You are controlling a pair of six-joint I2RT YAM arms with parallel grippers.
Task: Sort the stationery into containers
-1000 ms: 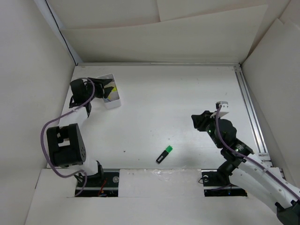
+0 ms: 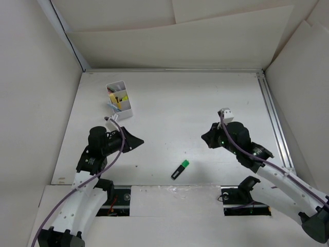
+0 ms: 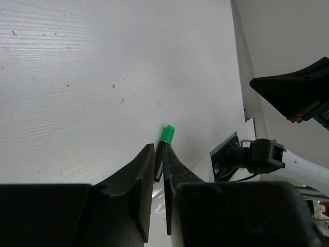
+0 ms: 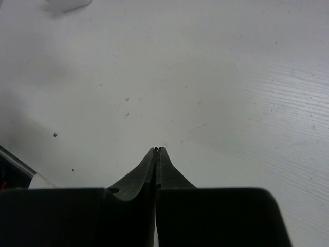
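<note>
A black marker with a green cap (image 2: 180, 169) lies alone on the front middle of the table; the left wrist view shows it (image 3: 167, 133) beyond the fingertips. The white compartment organizer (image 2: 124, 112) at the back left holds several pens and yellow items. My left gripper (image 2: 139, 142) is over the table right of and in front of the organizer, its fingers (image 3: 133, 180) slightly parted with nothing seen held. My right gripper (image 2: 204, 139) hovers right of and behind the marker, shut with nothing visible between its tips.
The table (image 2: 175, 103) is otherwise clear across the middle and back. Pale walls enclose the back and sides, with a metal rail along the right edge.
My left gripper has moved from over the organizer rightward and toward the front, uncovering the organizer. My right arm has shifted slightly left. The marker is unmoved.
</note>
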